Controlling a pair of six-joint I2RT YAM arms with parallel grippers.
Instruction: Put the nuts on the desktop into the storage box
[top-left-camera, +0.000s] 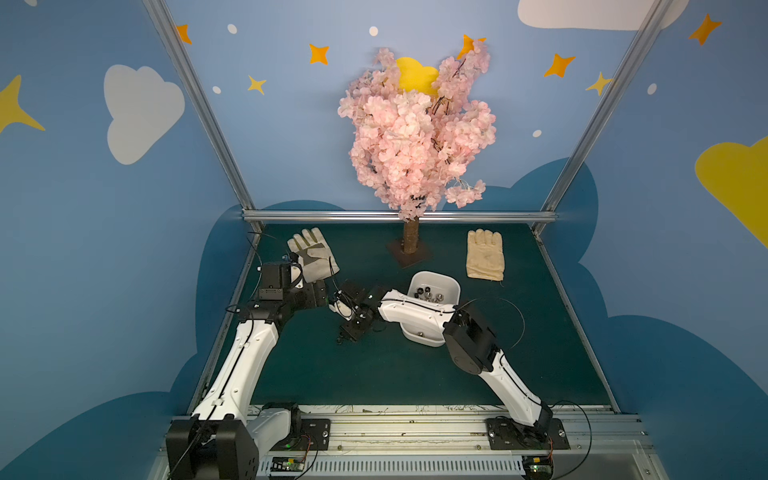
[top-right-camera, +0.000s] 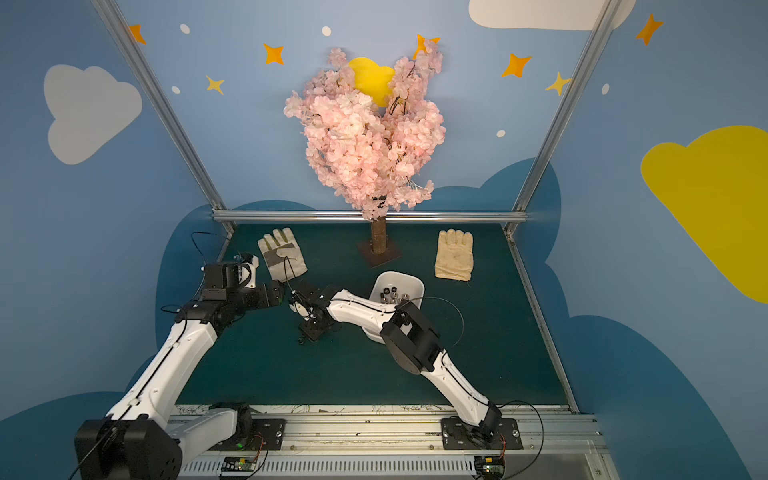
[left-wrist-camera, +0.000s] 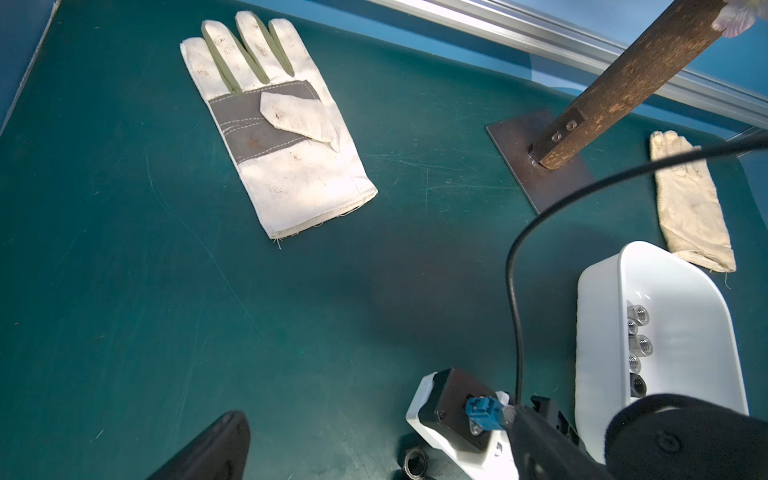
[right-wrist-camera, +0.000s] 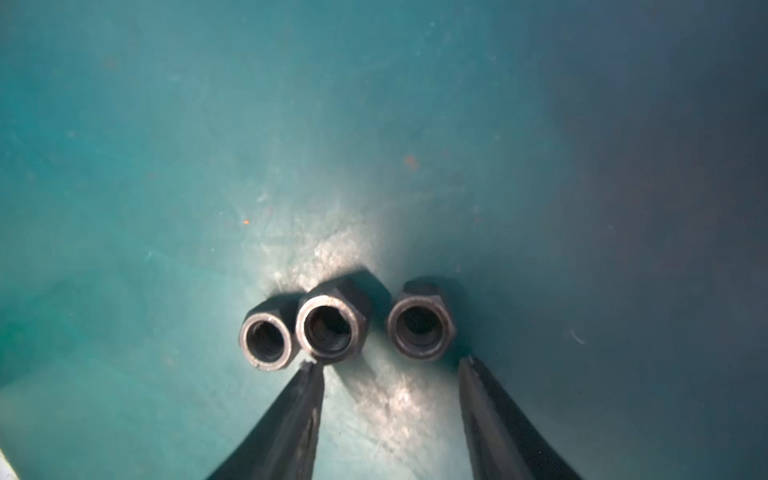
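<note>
Three dark nuts stand on end on the green desktop in the right wrist view: a left nut, a middle nut touching or nearly touching it, and a right nut slightly apart. My right gripper is open above them, its fingertips just below the right and middle nuts in view, nothing held. The white storage box, partly under the right arm, has several nuts inside. My left gripper is open over the desk at the left, empty between its fingers.
A grey-and-white glove lies at the back left, a cream glove at the back right. Between them stands the blossom tree's trunk on a flat base. A black cable loops from the right arm. The front desktop is clear.
</note>
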